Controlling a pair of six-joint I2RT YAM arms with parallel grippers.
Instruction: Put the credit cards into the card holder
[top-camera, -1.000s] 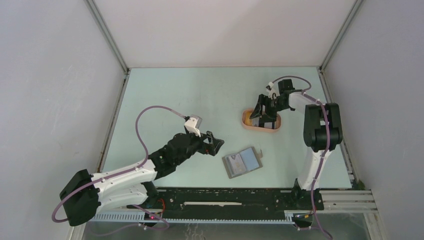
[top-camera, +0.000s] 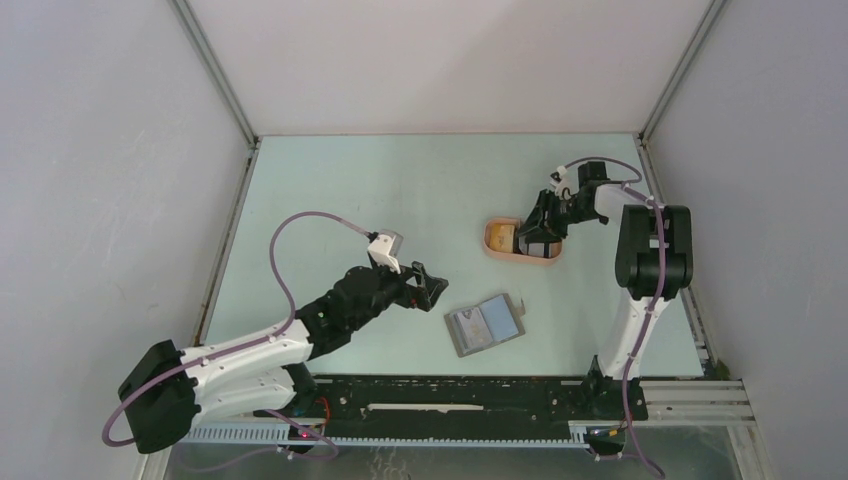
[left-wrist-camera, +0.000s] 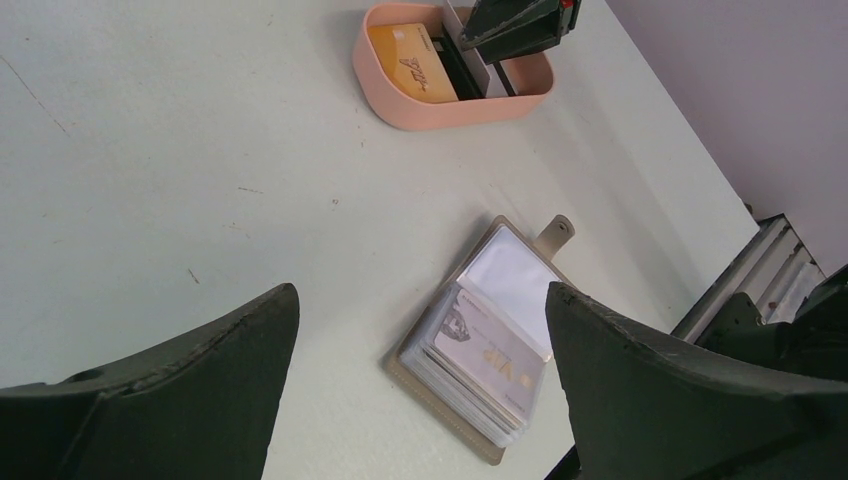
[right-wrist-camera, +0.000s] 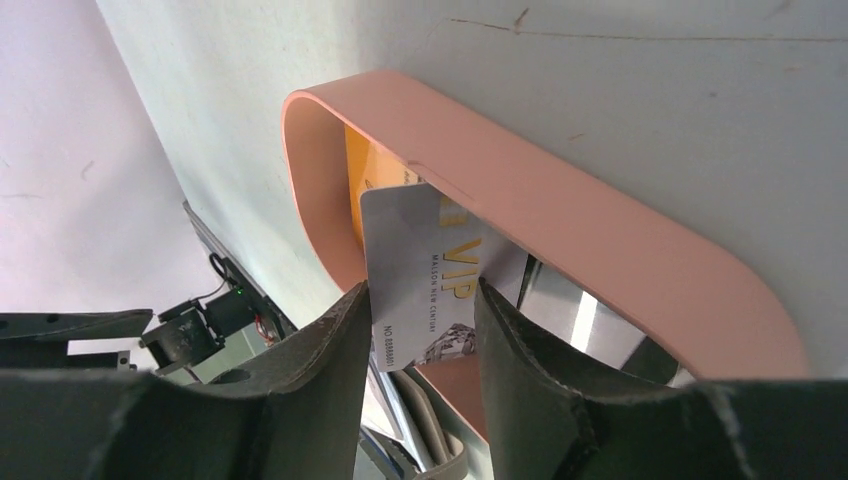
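Observation:
A pink oval box (left-wrist-camera: 400, 106) holds an orange card (left-wrist-camera: 410, 60), a silver VIP card (right-wrist-camera: 420, 260) and other cards. My right gripper is over the box with its fingertips at the VIP card, part open; whether they grip it is unclear. The grey card holder (left-wrist-camera: 425, 395) lies open on the table nearer the front, with light cards (left-wrist-camera: 480, 360) in it. My left gripper is open above the holder's left side, nothing between its fingers.
The table (top-camera: 330, 200) is clear at the back and left. Walls border it, with a rail (top-camera: 648, 145) along the right edge.
My right gripper has shifted right over the box and tilted a little. The left arm and the card holder have not moved.

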